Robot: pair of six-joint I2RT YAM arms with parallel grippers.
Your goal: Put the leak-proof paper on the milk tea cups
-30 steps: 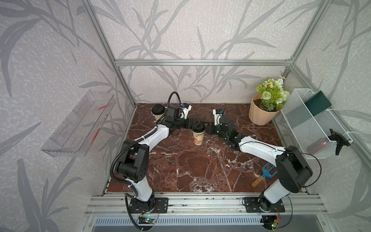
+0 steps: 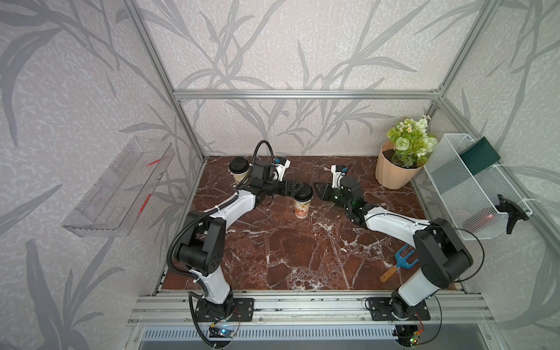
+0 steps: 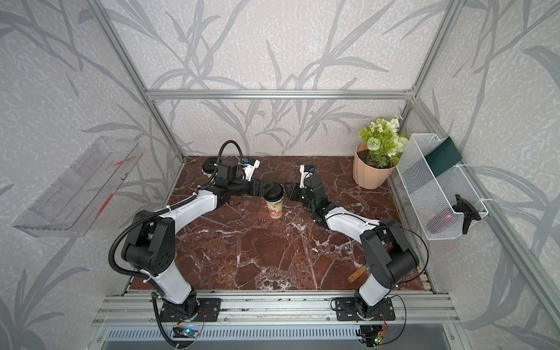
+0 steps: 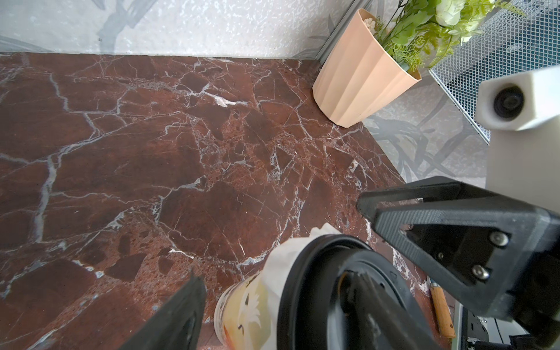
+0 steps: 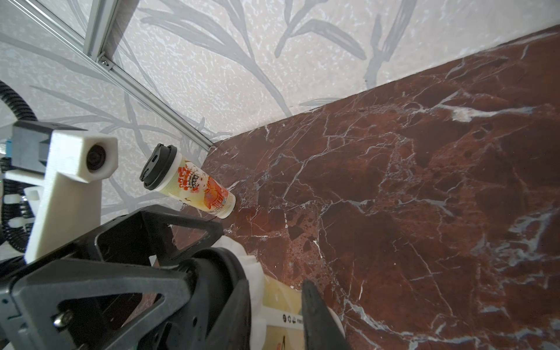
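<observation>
A milk tea cup (image 2: 301, 207) with a black lid stands mid-table between my two grippers. In the left wrist view a white paper (image 4: 283, 256) lies beside its lid (image 4: 344, 274); the right wrist view shows white paper there too. My left gripper (image 2: 291, 187) is at the lid from the left, its blurred fingers around the top. My right gripper (image 2: 320, 191) is just right of the cup, fingertips near the lid, partly apart; whether either touches is unclear. A second lidded cup (image 5: 195, 186) stands upright at the back left.
A flower pot (image 2: 395, 175) stands at the back right. A white mesh basket (image 2: 466, 198) and a clear bin (image 2: 110, 192) hang on the side walls. A blue fork tool (image 2: 402, 259) lies front right. The front middle is clear.
My right gripper went slightly right. The cup has shifted slightly right. My left gripper has moved only a little.
</observation>
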